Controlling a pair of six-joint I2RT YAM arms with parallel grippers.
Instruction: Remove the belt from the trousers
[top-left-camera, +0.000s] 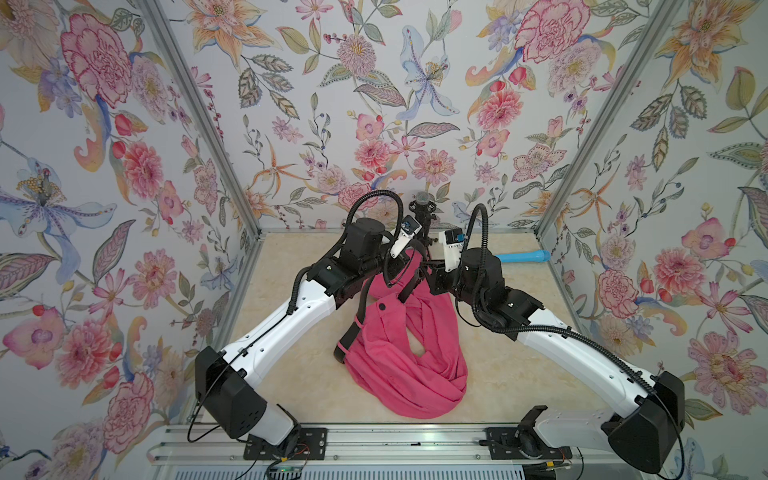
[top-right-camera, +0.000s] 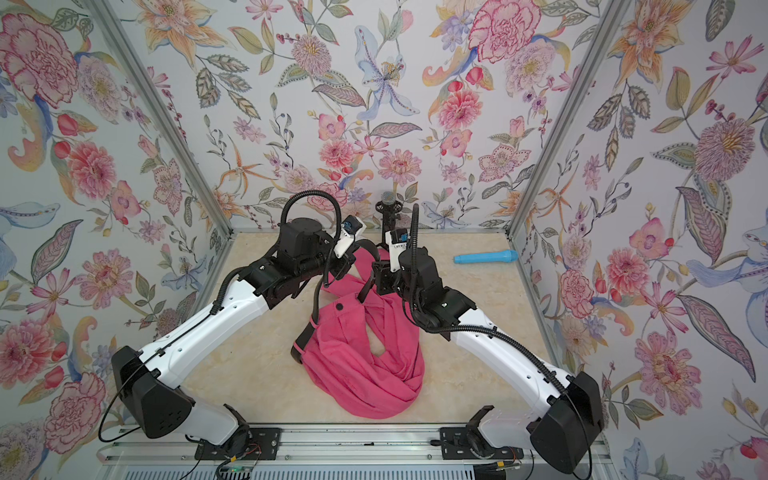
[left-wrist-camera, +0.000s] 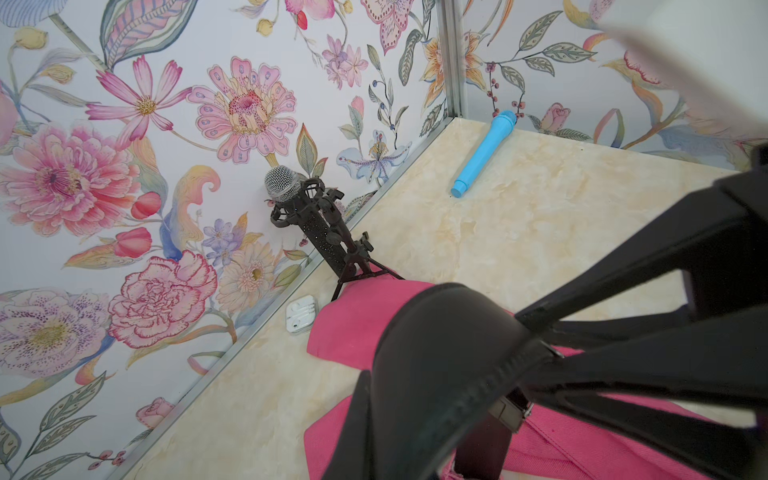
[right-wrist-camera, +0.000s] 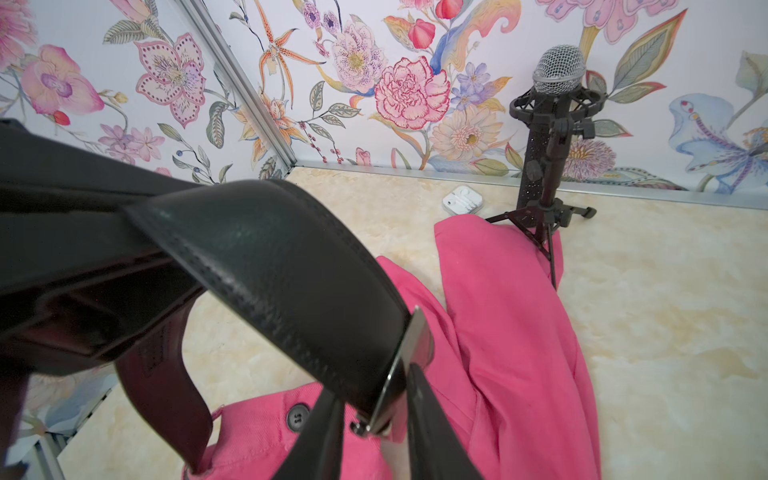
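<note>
The pink trousers (top-left-camera: 400, 376) lie crumpled on the table, with the black belt (top-left-camera: 345, 345) partly along their waist. My left gripper (top-left-camera: 399, 257) is shut on the belt above the waistband. From there a stretch of black belt (right-wrist-camera: 296, 272) arches toward my right gripper, which stands partly open. A metal buckle piece (right-wrist-camera: 409, 360) at that stretch's lower end shows beyond and between the right fingers; whether they touch it, I cannot tell. Another belt section (right-wrist-camera: 160, 384) hangs below the left gripper toward the waistband.
Behind the trousers stands a microphone on a small tripod (right-wrist-camera: 552, 152), one trouser leg reaching its feet. A white earphone case (right-wrist-camera: 462, 200) sits close by. A blue cylinder (top-right-camera: 485, 257) lies at the back right. Both sides of the table are otherwise clear.
</note>
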